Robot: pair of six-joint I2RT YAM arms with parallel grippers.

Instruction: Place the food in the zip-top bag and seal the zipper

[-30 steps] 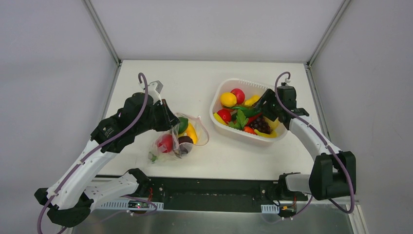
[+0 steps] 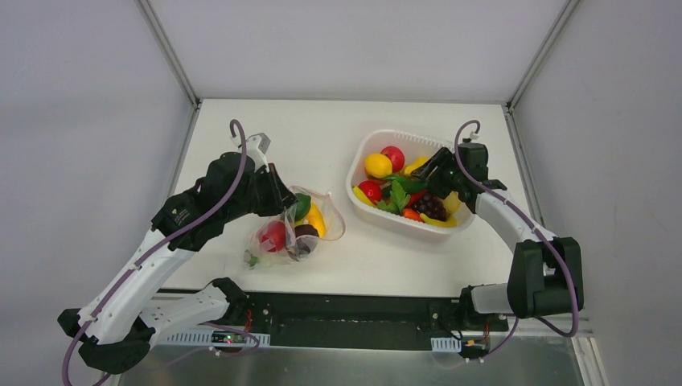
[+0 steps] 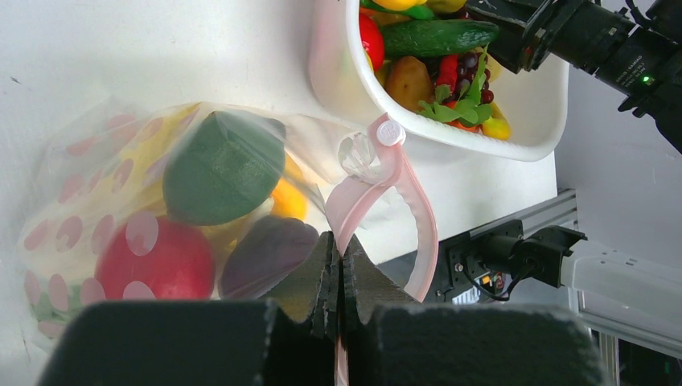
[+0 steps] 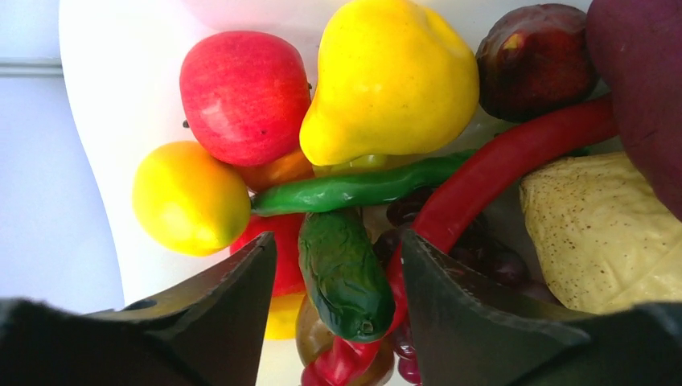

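A clear zip top bag (image 2: pixel 259 256) with pink dots lies on the left of the table. Through its film show a red round food (image 3: pixel 165 261), a dark green one (image 3: pixel 229 169), a dark purple one (image 3: pixel 265 249) and something yellow. My left gripper is shut on the bag's pink zipper rim (image 3: pixel 418 213), whose loop stands open to the right. Inside the white basket (image 2: pixel 386 217), my right gripper is open, its fingers spread on either side of a green cucumber (image 4: pixel 342 273); whether they touch it I cannot tell.
Around the cucumber lie a green chili (image 4: pixel 354 189), a long red chili (image 4: pixel 515 161), a yellow pear-shaped food (image 4: pixel 394 80), a red apple (image 4: pixel 245 96), a lemon (image 4: pixel 191 197) and a potato-like piece (image 4: pixel 607 229). Bare table separates bag and basket.
My right arm has shifted slightly within the basket, its wrist and elbow moving a little. The left arm and the bag look unmoved.
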